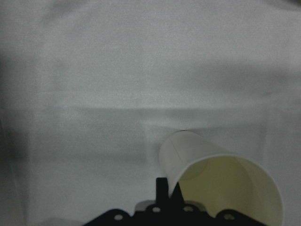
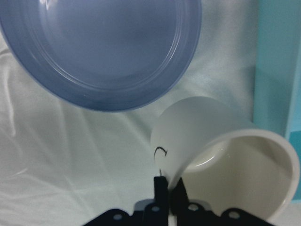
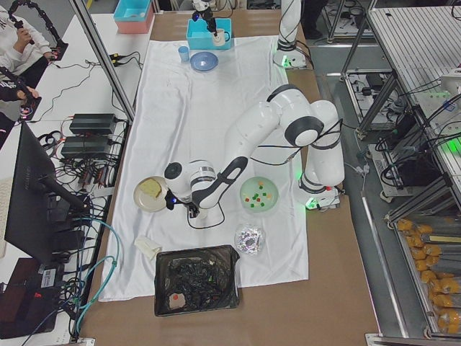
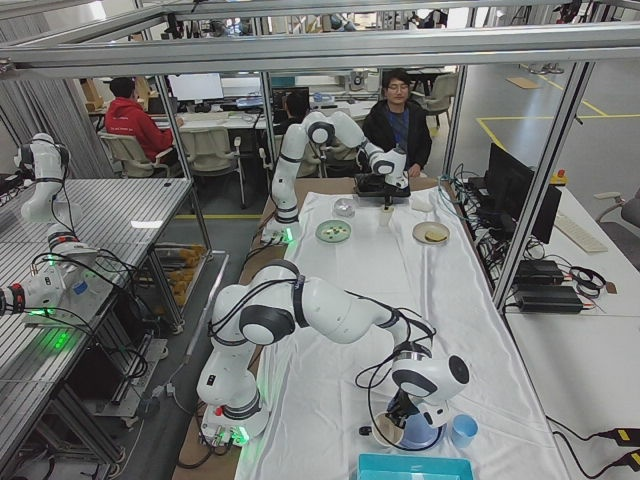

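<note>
My left gripper is shut on the rim of a white paper cup over the white cloth, beside a beige plate with a yellow item in the camera left view. My right gripper is shut on the rim of a white mug, which is right next to a blue plate and a turquoise bin in the right wrist view.
A blue cup stands by the blue plate. A green plate with small pieces, a crumpled foil item, a folded cloth and a black lined tray surround the near arm. The cloth's middle is clear.
</note>
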